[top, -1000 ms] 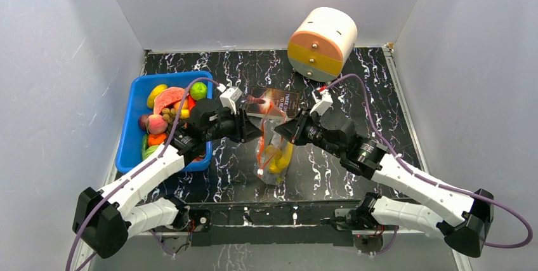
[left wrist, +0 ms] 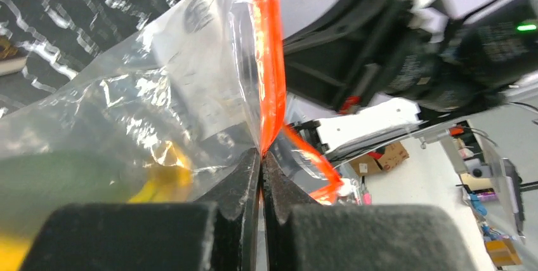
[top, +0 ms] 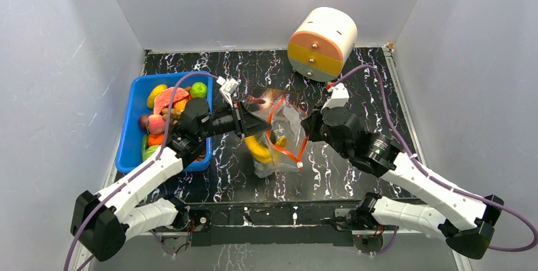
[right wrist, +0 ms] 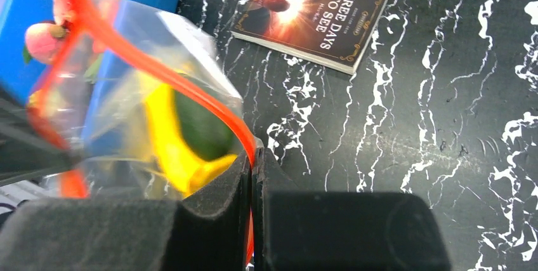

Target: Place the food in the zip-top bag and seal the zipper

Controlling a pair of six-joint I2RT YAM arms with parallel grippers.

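Note:
A clear zip top bag (top: pixel 269 169) with an orange rim hangs between my two arms, its mouth spread wide. Inside it lie a yellow banana (right wrist: pixel 166 138) and a dark green rounded item (right wrist: pixel 200 126). My left gripper is shut on the orange rim, which runs up from its fingertips in the left wrist view. On the opposite side of the mouth, my right gripper pinches the rim between closed fingers. The zipper stands unsealed. The left gripper's fingers are blurred in the right wrist view.
To the left, a blue bin (top: pixel 129 118) holds several fruits and vegetables. A dark book (right wrist: pixel 317 14) lies flat behind the bag. At the back stands a white rounded cabinet (top: pixel 331 22) with coloured drawers. Bare marbled table (right wrist: pixel 406 157) extends to the right.
The right gripper has moved right and the left gripper slightly right, farther apart than before. Between them the bag's mouth has gone from narrow to wide open, and the bag has turned.

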